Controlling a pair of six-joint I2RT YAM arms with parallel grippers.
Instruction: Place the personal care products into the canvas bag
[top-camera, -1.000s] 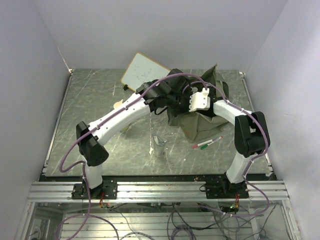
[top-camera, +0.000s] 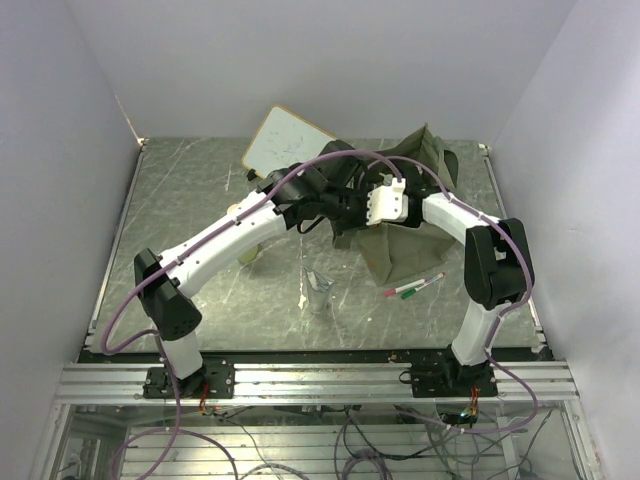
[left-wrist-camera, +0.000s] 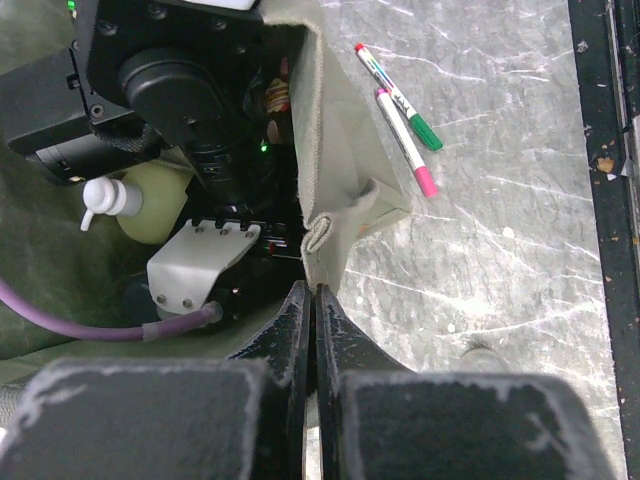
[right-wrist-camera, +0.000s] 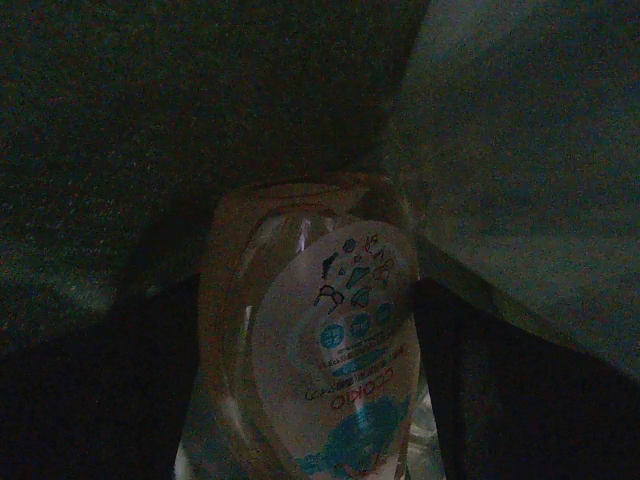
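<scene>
The olive canvas bag (top-camera: 405, 255) stands at the back right. My left gripper is shut on the bag's front edge (left-wrist-camera: 325, 170). My right arm reaches down into the bag, where my right gripper is part open around an amber bottle (right-wrist-camera: 300, 380) with a pale label, in dim light; whether its fingers press on the bottle is unclear. A pump bottle (left-wrist-camera: 150, 200) with a white top lies inside the bag beside that arm. A pale yellow bottle (top-camera: 248, 250) stands left, partly hidden under the left arm.
A whiteboard (top-camera: 285, 140) lies at the back. A clear glass-like container (top-camera: 318, 295) stands front centre. Two markers (top-camera: 425, 283) lie on the marble table (top-camera: 170, 200) right of it, by the bag. The table's left side is otherwise clear.
Both arms have shifted slightly leftward in the top view over the last second.
</scene>
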